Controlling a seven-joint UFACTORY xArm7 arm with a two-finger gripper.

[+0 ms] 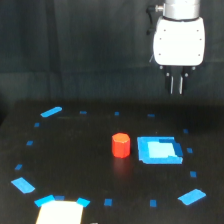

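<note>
The white gripper hangs high at the upper right of the camera view, over the dark table, its fingers close together and pointing down. Whether anything thin is between them cannot be seen. A red hexagonal block stands near the middle of the table. To its right lies a blue square item with a lighter inner area, well below the gripper.
A pale object sits at the bottom left edge. Blue tape strips and small blue squares mark the dark table, which is otherwise largely clear.
</note>
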